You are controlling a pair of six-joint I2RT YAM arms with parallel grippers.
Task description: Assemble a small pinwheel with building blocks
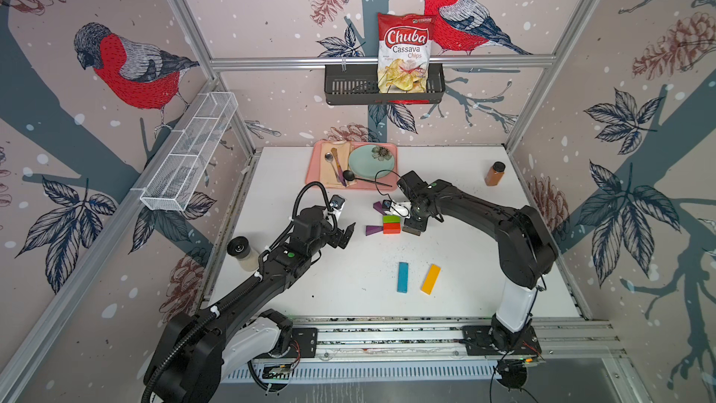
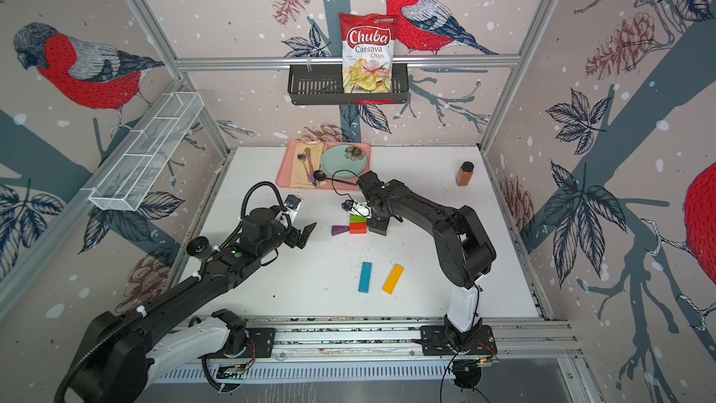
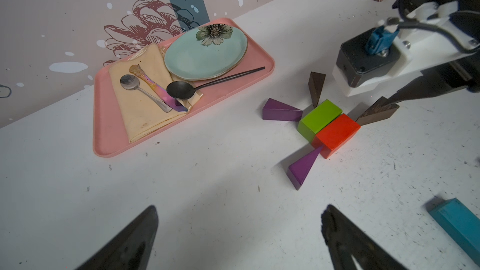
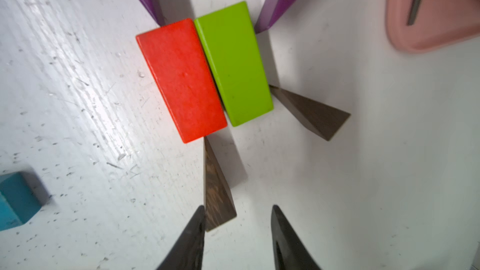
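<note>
The red block point(image 4: 181, 81) and green block point(image 4: 234, 63) lie side by side, long sides together. At their left end two purple wedges point(image 3: 303, 167) point thin tips toward them. One dark brown wedge point(image 4: 216, 190) has its tip at the red block's corner; the other brown wedge point(image 4: 312, 112) points at the green block's side. My right gripper is open above the first brown wedge's thick end, near one fingertip and not clamped. My left gripper is open and empty, left of the blocks. In front lie a blue block point(image 1: 402, 277) and a yellow block point(image 1: 430, 279).
Behind the blocks is a pink tray point(image 3: 102, 120) with a plate point(image 3: 200, 60), a cloth and spoons. A brown bottle point(image 1: 494, 173) stands at the back right, a black-topped jar point(image 1: 241, 250) at the left. The table's front left is bare.
</note>
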